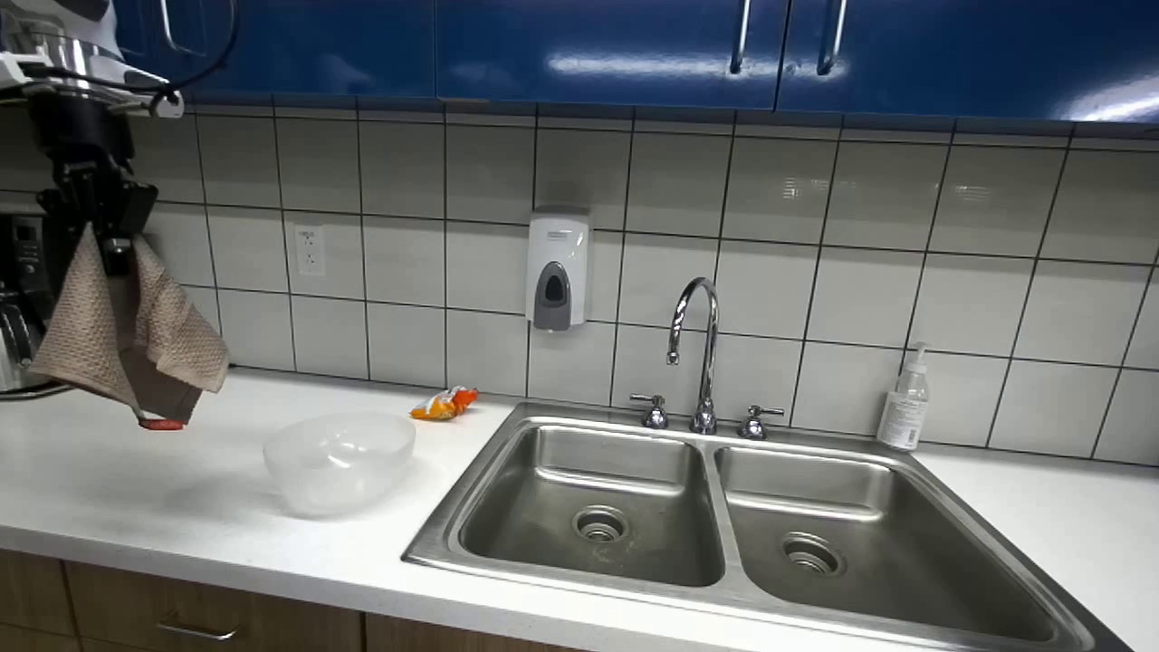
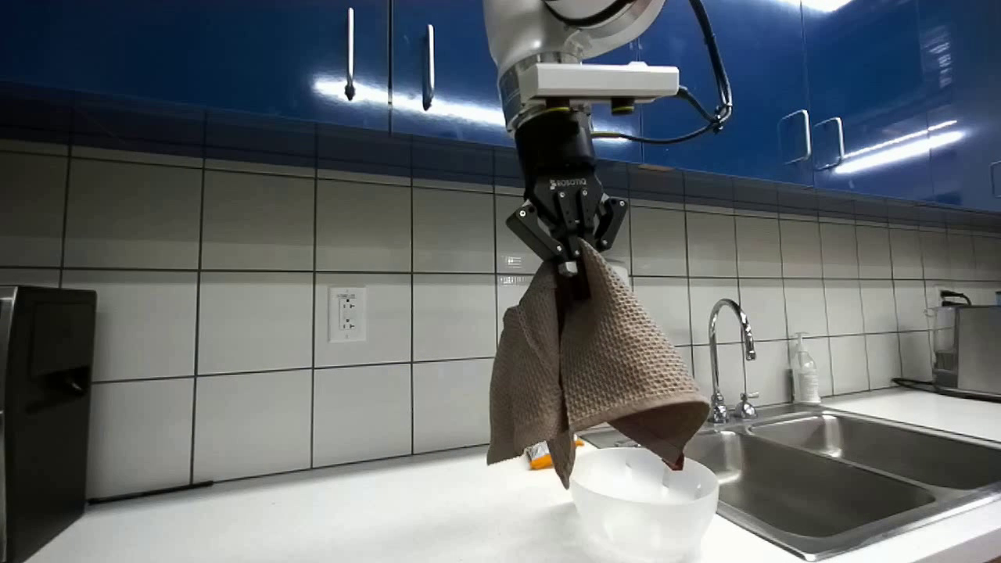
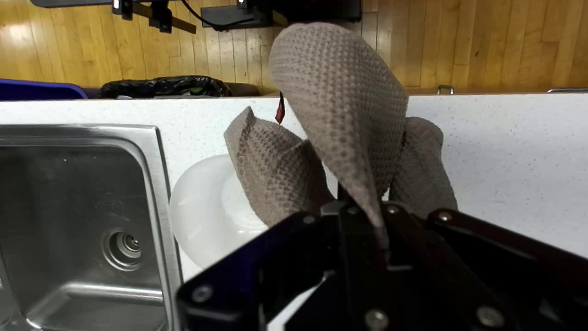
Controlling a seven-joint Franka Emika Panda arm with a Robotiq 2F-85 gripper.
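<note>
A brown waffle-weave cloth (image 2: 615, 347) hangs in folds from my gripper (image 2: 574, 267), which is shut on a pinch of it. In exterior view 1 the cloth (image 1: 81, 315) dangles clear above the counter at the left, a red tag at its lower edge. The translucent white bowl (image 1: 340, 462) stands on the counter to the right of the cloth in that view. From the wrist, the cloth (image 3: 342, 94) covers much of the area past the fingers and overlaps part of the bowl (image 3: 201, 207). Whether the bowl holds anything is hard to tell.
The double steel sink (image 1: 489, 478) with its faucet (image 1: 704, 359) lies right of the bowl. An orange packet (image 1: 445, 403) rests behind the bowl near the wall. A pump bottle (image 1: 904, 402) stands behind the sink. Open counter (image 2: 310, 516) stretches left of the bowl.
</note>
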